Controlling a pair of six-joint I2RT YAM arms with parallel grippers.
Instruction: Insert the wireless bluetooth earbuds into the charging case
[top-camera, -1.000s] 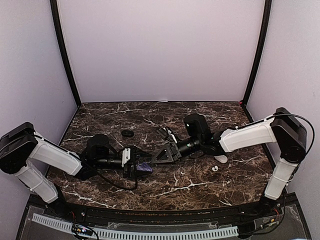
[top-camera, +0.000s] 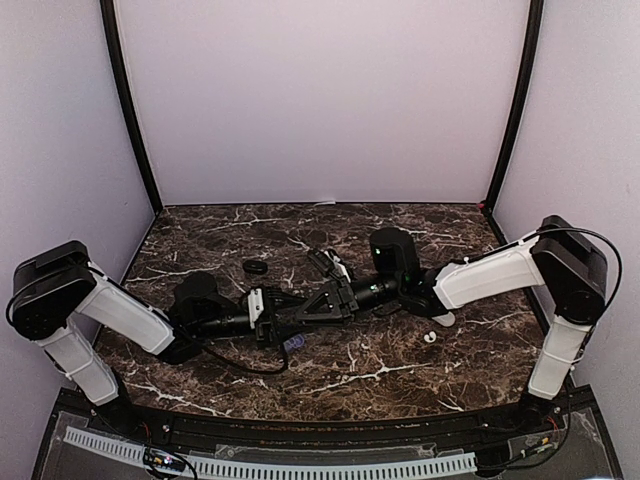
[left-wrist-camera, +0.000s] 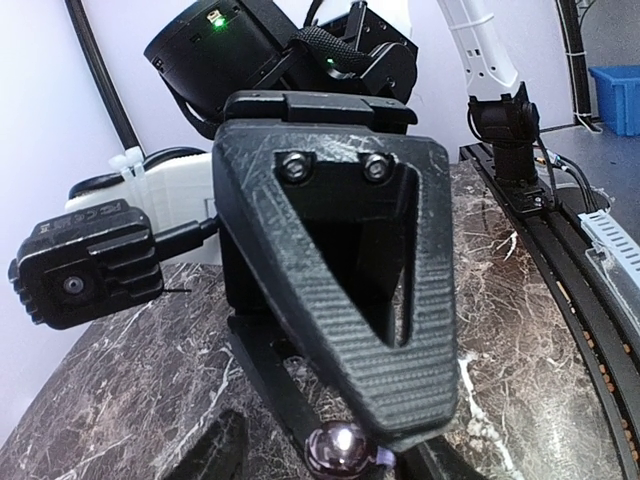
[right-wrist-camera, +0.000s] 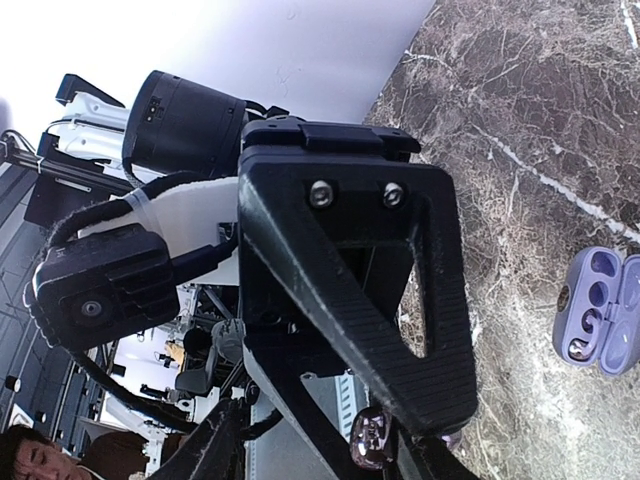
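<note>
Above the marble table my left gripper (top-camera: 290, 318) and my right gripper (top-camera: 318, 310) meet tip to tip. A small shiny earbud (left-wrist-camera: 342, 448) is at their meeting fingertips, near the bottom edge of both wrist views. In the right wrist view the earbud (right-wrist-camera: 370, 437) appears between the left gripper's fingertips, and the right gripper's own fingers (right-wrist-camera: 222, 445) stand apart around it. How firmly the left fingers grip it does not show. The lilac charging case (right-wrist-camera: 600, 312) lies open on the table; something shiny sits in its lower end. From above, the arms partly cover the case (top-camera: 293, 342).
A dark oval object (top-camera: 255, 267) lies on the table at the back left. Small white pieces (top-camera: 430, 337) and a whitish item (top-camera: 443, 319) rest beside the right arm. The table's front middle is clear.
My left gripper has moved right to meet the right gripper, which shifted slightly left. Over the last moments both arms have moved a little, with part of the case showing below them.
</note>
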